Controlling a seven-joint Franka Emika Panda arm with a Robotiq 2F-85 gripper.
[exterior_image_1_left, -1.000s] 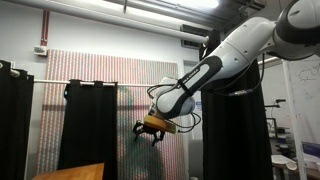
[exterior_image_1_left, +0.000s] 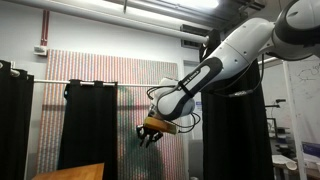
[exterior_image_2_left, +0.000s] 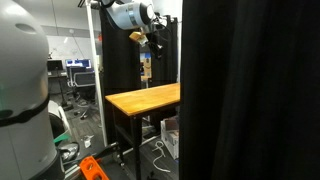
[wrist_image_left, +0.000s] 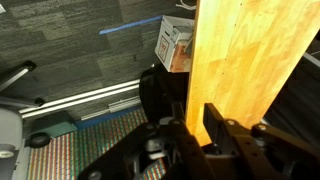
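My gripper (exterior_image_1_left: 146, 141) hangs high in the air, pointing down, with its dark fingers part open and nothing visible between them. A wooden tabletop (exterior_image_1_left: 75, 172) lies lower and to the left in exterior view 1. From the second exterior view, the gripper (exterior_image_2_left: 150, 42) is well above the bare wooden tabletop (exterior_image_2_left: 140, 100). Dark finger parts (wrist_image_left: 215, 120) fill the lower edge of the wrist view, overlapping the wooden tabletop (wrist_image_left: 240, 55) beyond them. No object lies on the wood where it shows.
Black curtains (exterior_image_1_left: 90, 125) hang behind the arm, and another curtain (exterior_image_2_left: 245, 90) blocks much of exterior view 2. A box (wrist_image_left: 172, 45) stands on the floor beside the table. Open air surrounds the gripper.
The gripper's fingers have drawn closer together, from spread wide to a narrower gap. The arm has stayed in nearly the same place.
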